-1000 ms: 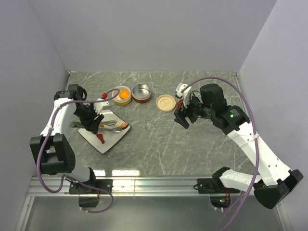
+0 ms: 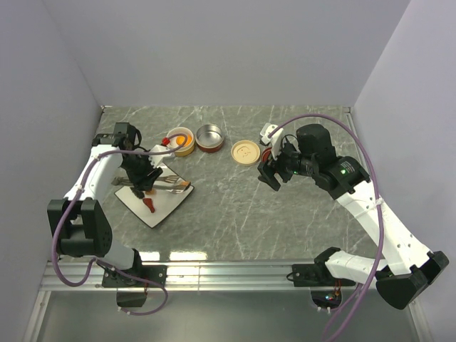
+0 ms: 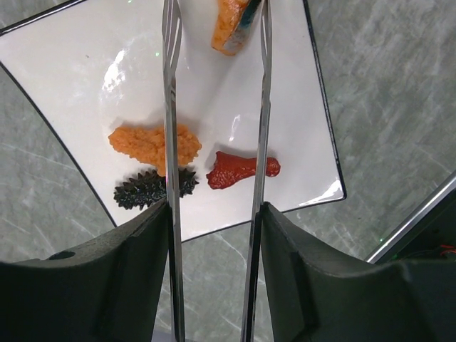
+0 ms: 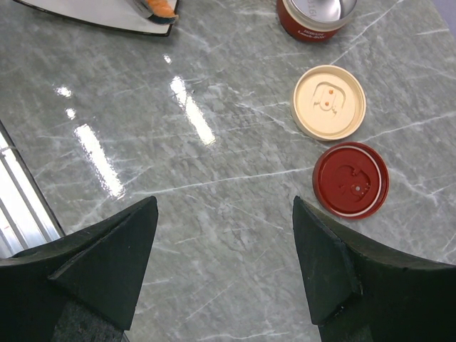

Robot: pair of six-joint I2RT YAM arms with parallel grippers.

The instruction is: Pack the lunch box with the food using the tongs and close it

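Observation:
My left gripper [image 2: 175, 184] reaches low over the white board [image 2: 167, 205] with two long metal tong fingers. They are open, with an orange, dark-skinned food piece [image 3: 228, 32] in the gap near the top of the left wrist view; the tips are out of that view. Also on the board are a crispy orange piece [image 3: 142, 144], a black spiny piece [image 3: 146, 189] and a red drumstick [image 3: 231, 169]. Behind stand a yellow bowl [image 2: 189, 147] with orange food in it and an empty metal-lined red bowl [image 2: 209, 137]. My right gripper is open and empty.
A yellow lid [image 4: 328, 103] and a red lid [image 4: 350, 179] lie flat on the marble table, ahead of my right gripper. Clear table spans the middle and front, up to a metal rail [image 2: 235, 267].
My left arm has shifted to the right, bringing its tong fingers further along toward the dark-skinned orange piece. The right arm and the bowls and lids stay where they were.

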